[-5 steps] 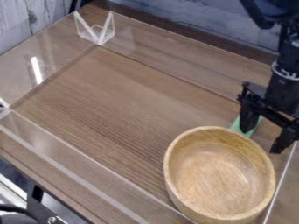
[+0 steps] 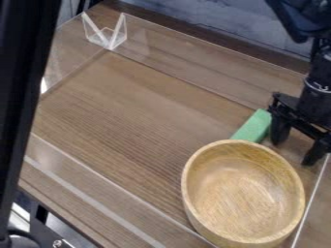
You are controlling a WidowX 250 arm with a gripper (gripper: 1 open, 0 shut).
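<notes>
A green block lies on the wooden table just behind the round wooden bowl, tilted diagonally toward the upper right. My black gripper is low at the right edge, right beside the block's upper end. Its fingers point down, spread apart and holding nothing.
A clear plastic stand sits at the back left. The middle and left of the table are bare. A grey wall runs along the back, and a dark vertical shape fills the left edge.
The green block now shows more, reaching further left from behind the gripper to the bowl's back edge. My gripper has shifted slightly; the bowl is about where it was.
</notes>
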